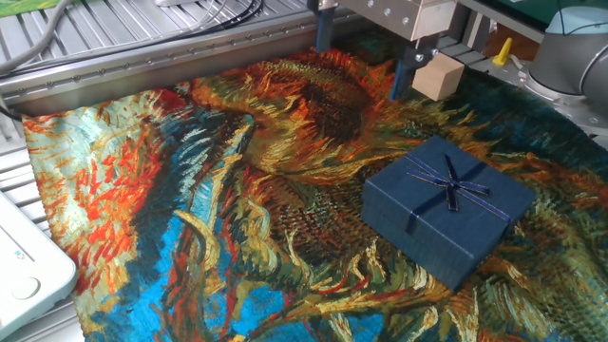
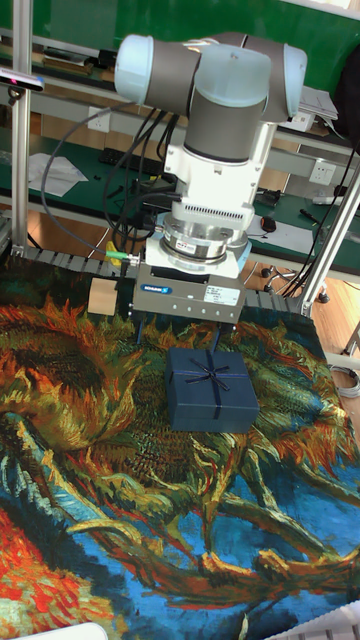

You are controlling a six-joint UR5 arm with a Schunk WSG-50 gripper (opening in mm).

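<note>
A dark blue gift box [image 1: 446, 204] with a ribbon bow on its lid rests closed on the painted cloth. Beyond it in exterior view 2, a small wooden block [image 1: 438, 77] sits near the cloth's far edge; exterior view 3 shows the same block [image 2: 102, 297] left of the gripper. My gripper [image 1: 359, 74] points down with its fingers wide apart and nothing between them. One dark finger [image 1: 401, 74] appears just left of the block, and I cannot tell whether they touch. In exterior view 3 the gripper [image 2: 178, 343] is behind the box.
The cloth [image 1: 123, 190] has broad bare room left of the box. A metal rail [image 1: 171, 81] runs along the back. A white device [image 1: 28, 266] stands at the left edge, and a small yellow object [image 1: 503, 52] is at the back right.
</note>
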